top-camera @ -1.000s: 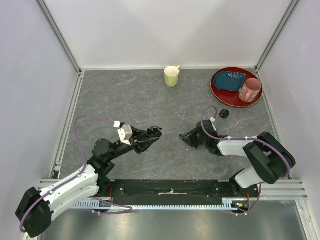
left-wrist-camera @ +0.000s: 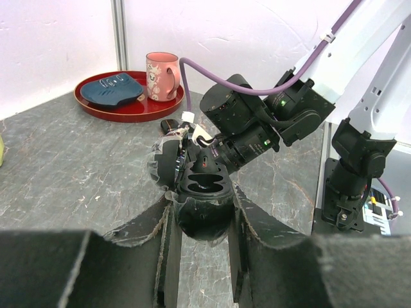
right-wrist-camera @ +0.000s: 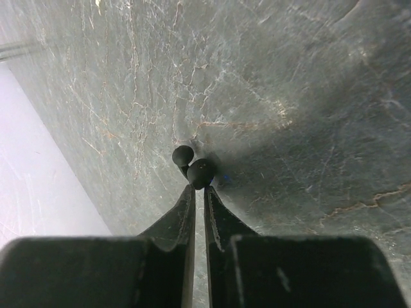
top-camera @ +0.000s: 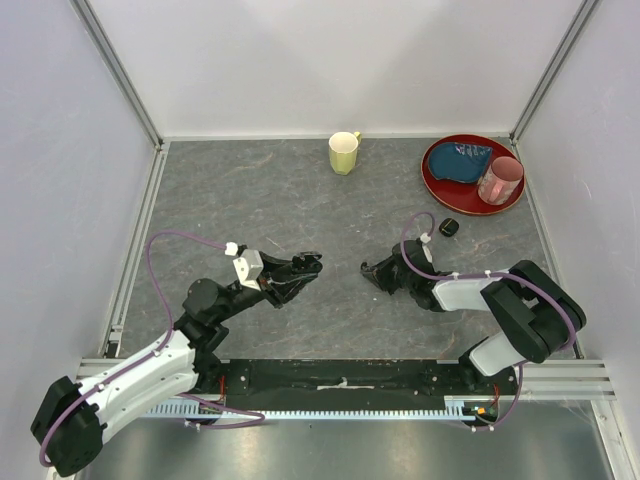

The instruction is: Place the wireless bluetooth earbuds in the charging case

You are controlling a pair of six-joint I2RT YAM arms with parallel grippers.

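Observation:
My left gripper is shut on the black charging case [left-wrist-camera: 204, 196], whose lid stands open, showing the earbud hollows, above the floor at the centre-left in the top view [top-camera: 307, 262]. My right gripper is low over the grey surface, its fingertips at a small black earbud [right-wrist-camera: 200, 170], which has a second rounded end [right-wrist-camera: 183, 154] beside it; whether the fingers grip it or are just closing round it is hard to tell.
A red tray [top-camera: 446, 190] with a blue item and pink mug stands at the back right, a small black object [top-camera: 448, 227] just before it. A pale yellow mug [top-camera: 343, 153] stands at the back centre. The middle of the surface is clear.
My right gripper has shifted very slightly near the earbud. The left gripper and case are unchanged.

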